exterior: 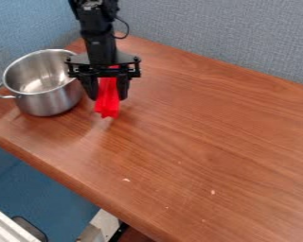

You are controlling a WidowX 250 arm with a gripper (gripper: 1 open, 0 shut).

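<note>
My black gripper [106, 74] is shut on a bright red object [107, 102], which hangs down between and below the fingers over the table [204, 142]. Directly to its left stands a steel pot [42, 91] with a side handle, at the table's left edge. The gripper's housing slightly overlaps the pot's right rim in this view; whether it touches cannot be told. The red object's exact shape is partly hidden by the gripper.
The wooden table is clear across the middle and right. Its left edge drops to a blue floor, with a white item [8, 230] at the bottom left. Grey walls stand behind.
</note>
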